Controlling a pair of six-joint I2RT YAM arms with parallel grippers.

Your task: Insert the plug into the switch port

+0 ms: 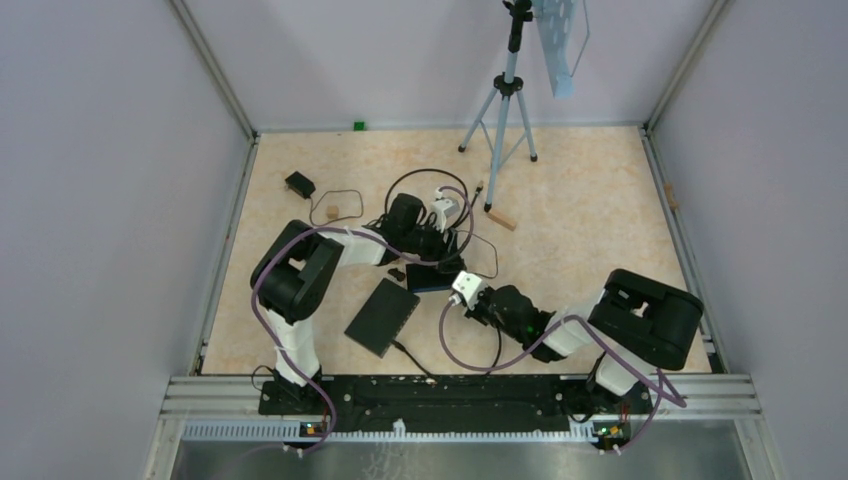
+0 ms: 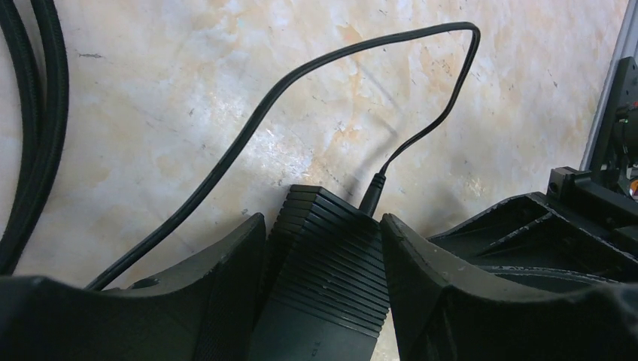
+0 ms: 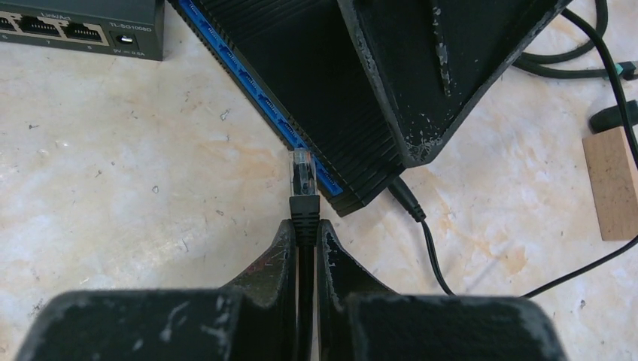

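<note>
A clear-tipped plug (image 3: 302, 177) on a black cable points forward from my right gripper, which is shut on its dark boot and cable. The black switch (image 3: 301, 68) has a row of blue ports (image 3: 263, 98) facing the plug at an angle. The plug's tip overlaps the near end of that row in the right wrist view. Its clear body shows whole; whether it touches a port I cannot tell. My left gripper stands part open, its fingers on either side of the ribbed end of the switch (image 2: 331, 256). Contact on both sides is unclear.
A second box (image 1: 382, 317), with a cable from its corner, lies left of the switch. A thin power lead (image 2: 372, 192) meets the switch's end. A wooden block (image 3: 613, 184) and loose cables lie behind. The right side of the table is clear.
</note>
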